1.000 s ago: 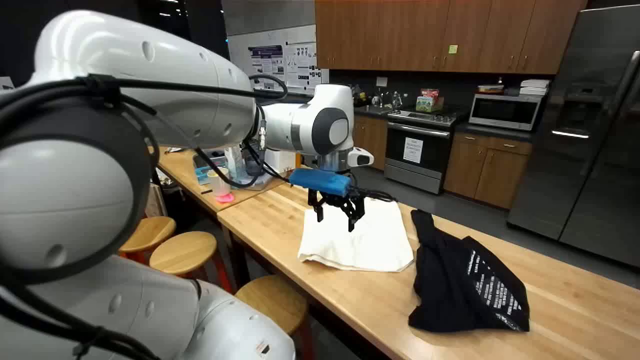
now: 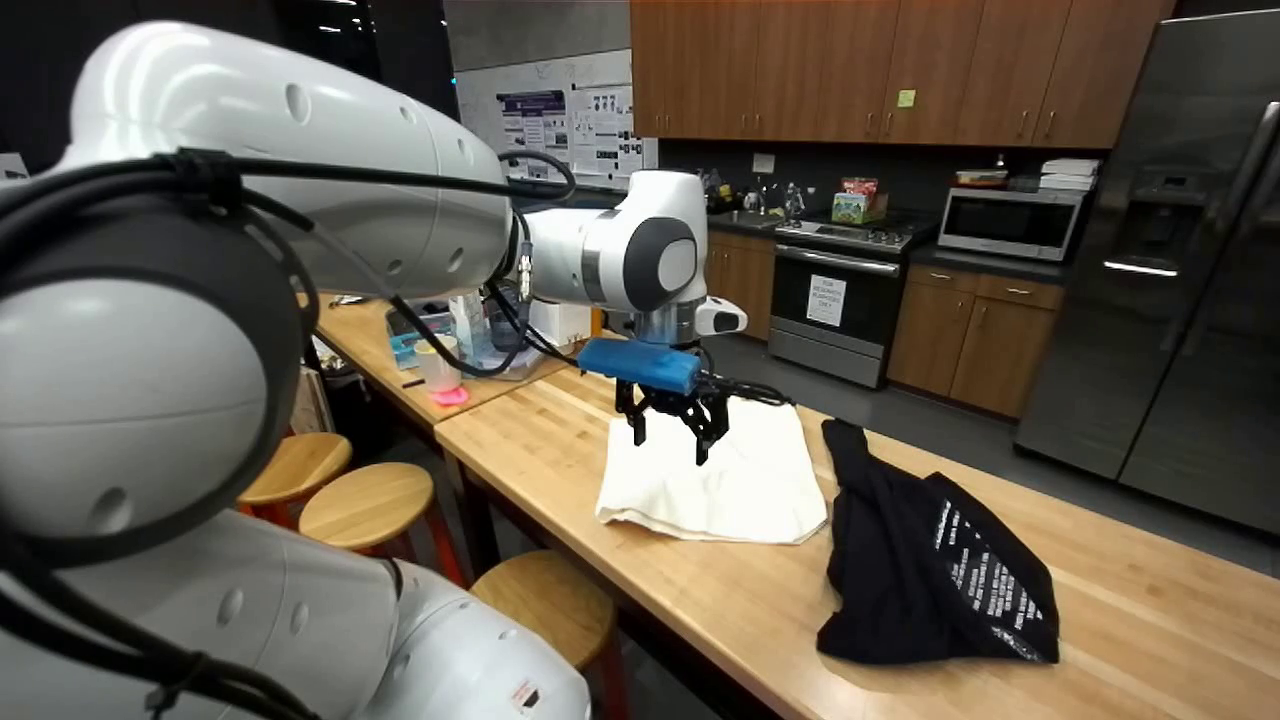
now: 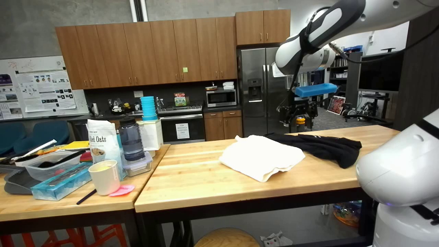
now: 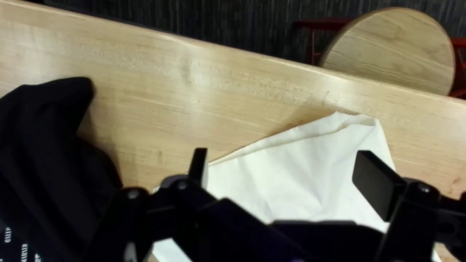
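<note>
A white cloth (image 2: pixel 732 480) lies folded on the wooden table, with layered edges showing along one side. To its right in exterior view 1 is a rumpled black garment (image 2: pixel 936 564) with white print, a strip of bare wood between the two. My gripper (image 2: pixel 671 446) hangs above the white cloth, clear of it and pointing down. In the wrist view, the gripper has its fingers spread wide, and only the cloth (image 4: pixel 301 174) shows beneath the gap. Its lower part is hidden behind the gripper body. The black garment (image 4: pixel 48 166) appears at the left there.
A side table holds a white cup (image 3: pixel 104 177), an oats bag (image 3: pixel 105 144) and a dark bottle (image 3: pixel 133 140). Stools (image 4: pixel 391 50) stand along one long table edge. The table's left end is bare in exterior view 2.
</note>
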